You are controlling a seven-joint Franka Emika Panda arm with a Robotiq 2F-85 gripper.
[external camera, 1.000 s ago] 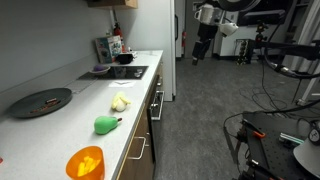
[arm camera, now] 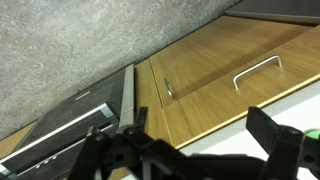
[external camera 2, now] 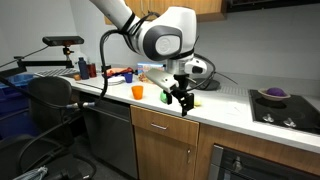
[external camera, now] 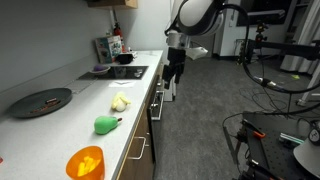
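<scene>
My gripper [external camera: 172,78] hangs in front of the wooden cabinets, beside the long white counter [external camera: 70,126]. In the wrist view, its two dark fingers [arm camera: 253,117] stand wide apart with nothing between them, so the gripper is open. Below it show a wooden drawer with a metal bar handle [arm camera: 257,72] and a cabinet door with a small handle [arm camera: 168,89]. Exterior view 2 has the gripper [external camera 2: 186,106] in front of the drawer front [external camera 2: 166,123]. It looks apart from the handles; the exact gap is hard to judge.
On the counter are an orange bowl [external camera: 75,164] with yellow pieces, a green object [external camera: 106,125], a yellow item [external camera: 121,102] and a dark round pan [external camera: 40,103]. A purple object [external camera 2: 274,92] sits on the black stovetop [external camera 2: 286,108]. Open grey floor [external camera: 200,125] lies alongside.
The arm has swung left in exterior view 1, from over the open floor toward the counter's cabinets, and the gripper is lower. The counter objects have not moved.
</scene>
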